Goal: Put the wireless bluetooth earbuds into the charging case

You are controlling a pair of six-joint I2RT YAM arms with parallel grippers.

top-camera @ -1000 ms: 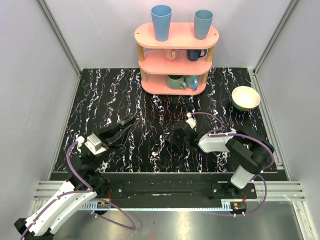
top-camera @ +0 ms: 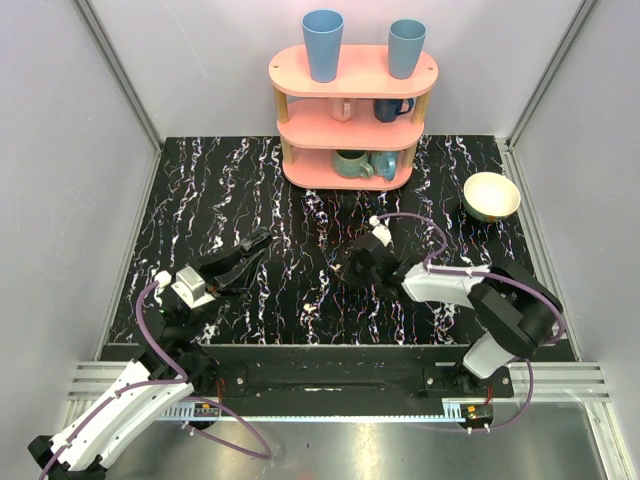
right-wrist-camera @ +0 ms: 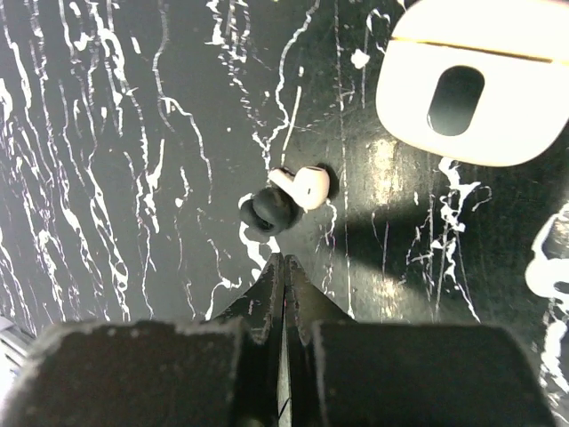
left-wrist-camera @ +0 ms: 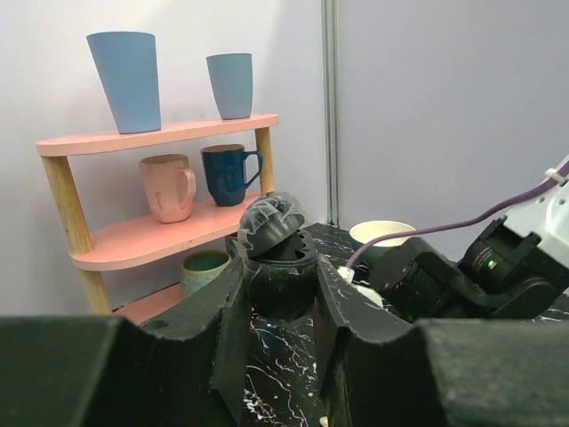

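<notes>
My left gripper is shut on a dark, glossy, rounded object [left-wrist-camera: 283, 283] with a film-like sheen on its upper part, apparently the charging case; its inside is hidden. In the top view that object [top-camera: 258, 242] is held above the table's left half. My right gripper points down at the table, fingertips together with nothing between them. Just ahead of those tips lies a small earbud-like piece, black and cream [right-wrist-camera: 311, 187], on the marbled surface. A second small pale piece [top-camera: 309, 307] lies nearer the front; I cannot tell what it is.
A white rounded body with a dark oval [right-wrist-camera: 480, 107] fills the right wrist view's upper right; I cannot tell what it is. A pink shelf [top-camera: 350, 122] with cups stands at the back. A cream bowl [top-camera: 491, 196] sits back right. The table's back left is clear.
The right arm has shifted slightly, its elbow further right now. My right gripper closed but missed the small earbud-like piece, which is still lying on the marbled surface. The left arm and its held object have stayed still.
</notes>
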